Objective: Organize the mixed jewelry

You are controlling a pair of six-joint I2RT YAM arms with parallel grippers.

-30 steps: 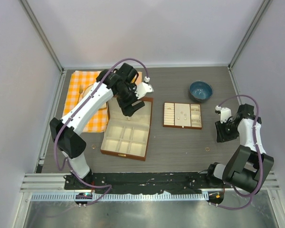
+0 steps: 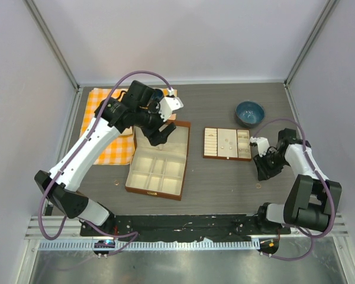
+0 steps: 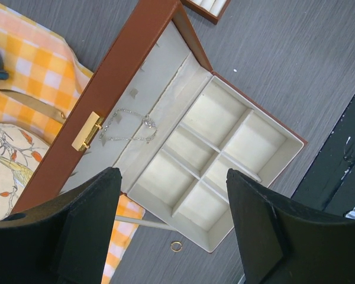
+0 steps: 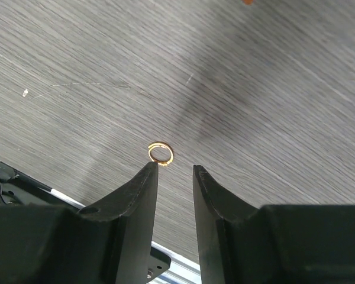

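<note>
My left gripper is open above the open jewelry box (image 2: 157, 192), whose compartments show empty in the left wrist view. A silver chain (image 3: 130, 138) with a pendant lies on the lid's lining. A gold ring (image 3: 176, 246) lies on the table beside the box. My right gripper, open and empty, hovers low at the right, near another gold ring (image 4: 170, 152) on the bare table. A smaller tray (image 2: 227, 142) with slots and small pieces sits right of the box.
A blue bowl (image 2: 249, 115) stands at the back right. An orange checked cloth (image 2: 111, 154) with a plate (image 3: 9, 163) and knife (image 3: 35, 105) covers the left. The front middle table is clear.
My right gripper has moved leftward, closer to the ring near it. The left arm has swung slightly leftward over the box.
</note>
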